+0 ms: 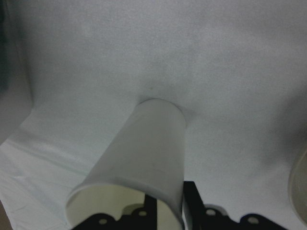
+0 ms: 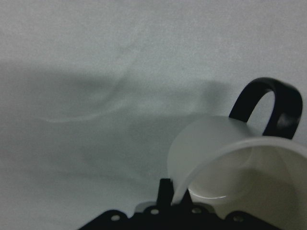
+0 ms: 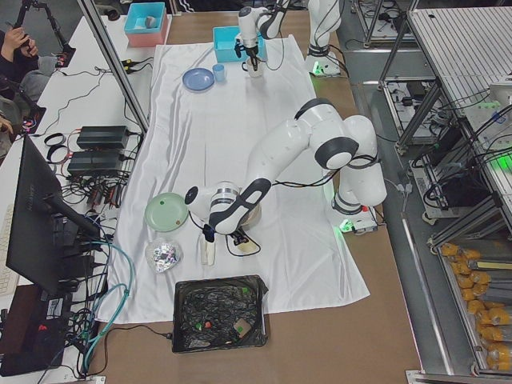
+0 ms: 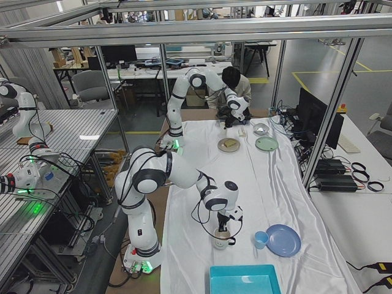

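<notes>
In the left wrist view a tall white cup stands on the cloth, my left gripper shut on its rim, one finger inside. In the camera left view that arm is at the near end, by the green plate. In the right wrist view a white mug with a black handle has my right gripper at its rim, one finger either side, seemingly shut on it. In the camera right view this mug is at the near end, beside a blue cup.
A blue plate and cyan tray lie near the right arm. A silver bowl, a beige plate and a black tray are near the left arm. The middle of the white cloth is clear.
</notes>
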